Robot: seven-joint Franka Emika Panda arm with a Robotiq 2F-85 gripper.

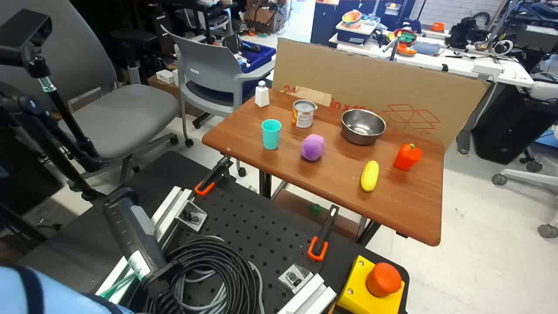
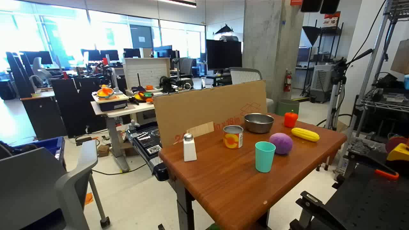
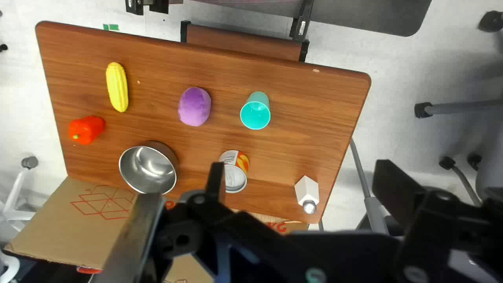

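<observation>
My gripper shows in the wrist view, its two dark fingers wide apart. It is open and high above the table, touching nothing. On the brown table [image 1: 238, 131] stand a white shaker [image 2: 189, 149] with a metal cap, an opened can [image 2: 233, 137] with an orange-yellow label, and a turquoise cup [image 3: 255, 111]. Near the cup lies a purple round object [image 3: 194, 106]. The steel bowl [image 1: 363, 126] looks empty. Beyond it are a yellow corn cob [image 1: 369, 175] and a red pepper [image 1: 407, 157]. Of the exterior views, only view 2 shows the gripper, just its fingertips at the top edge.
A cardboard sheet [image 1: 366, 78] stands upright along one long table edge. Opposite is a black perforated bench [image 1: 251, 220] with clamps, coiled cables and a red-topped yellow button box [image 1: 361, 293]. Bare tabletop surrounds the cup; a grey chair [image 1: 209, 68] stands close to the shaker's end.
</observation>
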